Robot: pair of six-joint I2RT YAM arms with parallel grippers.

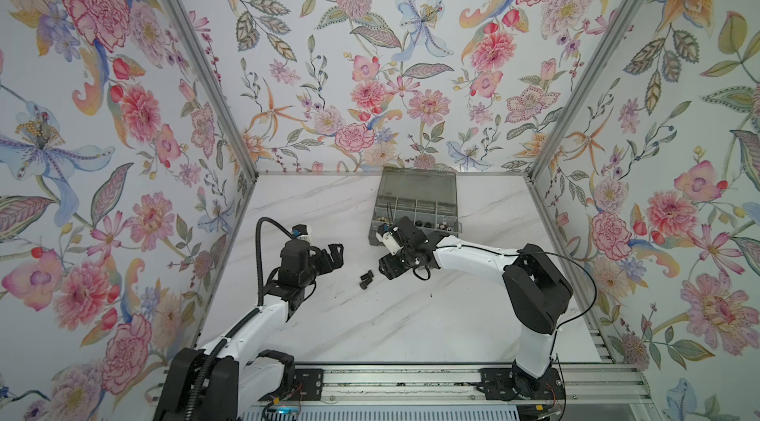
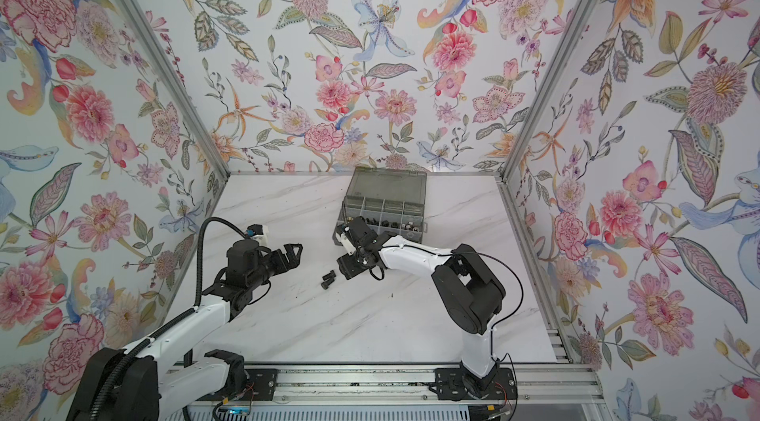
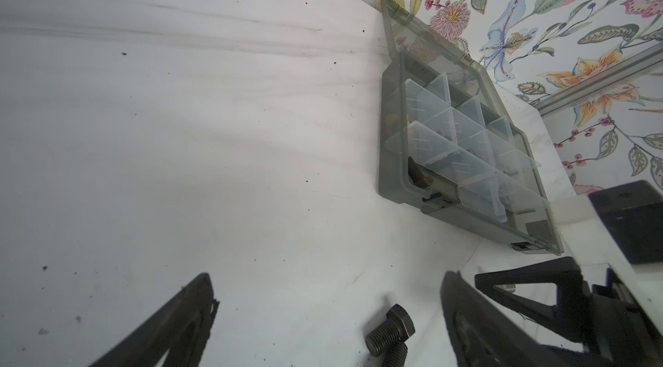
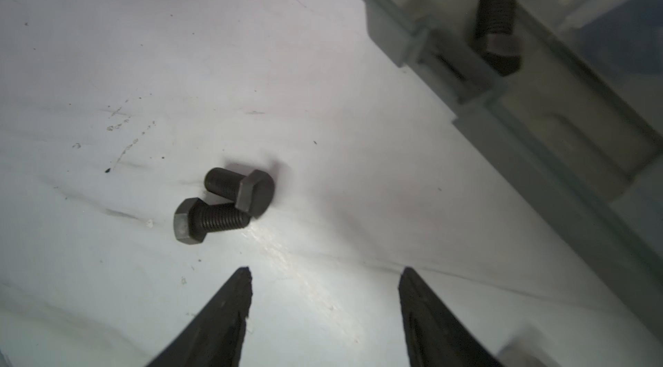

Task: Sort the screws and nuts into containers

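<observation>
Two dark hex bolts, an upper one (image 4: 252, 193) and a lower one (image 4: 190, 220), lie touching on the table near the centre. A grey compartment box (image 1: 415, 183) stands behind them with its lid up; one bolt (image 4: 496, 28) lies in its long front compartment, and the top views show dark pieces in other sections. My right gripper hangs open beside the box, near the loose bolts, with nothing between its fingers. My left gripper stands open and empty to the left of the bolts.
The marble table (image 2: 261, 318) is mostly clear at left, right and front. The right arm reaches across the table's right half, close to the box's front. Floral walls (image 1: 427, 56) enclose the back and sides.
</observation>
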